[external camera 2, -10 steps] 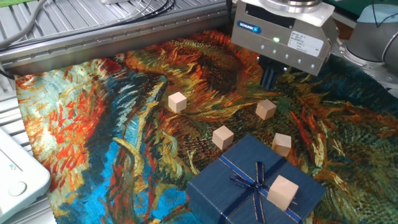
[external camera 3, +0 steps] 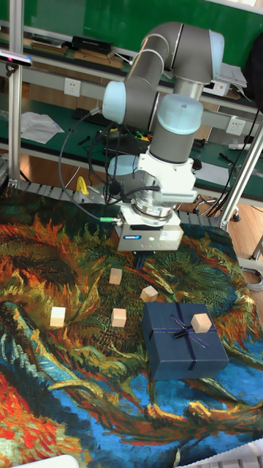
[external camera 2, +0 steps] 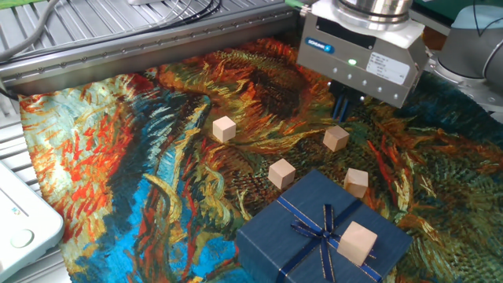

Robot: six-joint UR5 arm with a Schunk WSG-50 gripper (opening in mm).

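Note:
My gripper (external camera 2: 340,110) hangs over the far part of the cloth, pointing down. Its two dark fingers stand close together, with nothing visible between them; in the other exterior view the gripper (external camera 3: 139,261) also looks shut. Just below and in front of the fingertips lies a wooden cube (external camera 2: 336,138), apart from them as far as I can see. Other wooden cubes rest on the cloth: one at the left (external camera 2: 224,129), one in the middle (external camera 2: 281,174) and one (external camera 2: 356,182) by the box. A further cube (external camera 2: 357,243) sits on top of the blue gift box (external camera 2: 275,228).
The patterned cloth (external camera 2: 86,157) covers the table, with wide free room on its left side. A metal rail (external camera 2: 141,59) runs along the back. A white device (external camera 2: 27,220) stands at the left edge. The ribboned box is a raised obstacle near the cubes.
My gripper has come down a little and shifted slightly over the last second, bringing its fingertips nearer the far cube. The cubes and the box have not moved.

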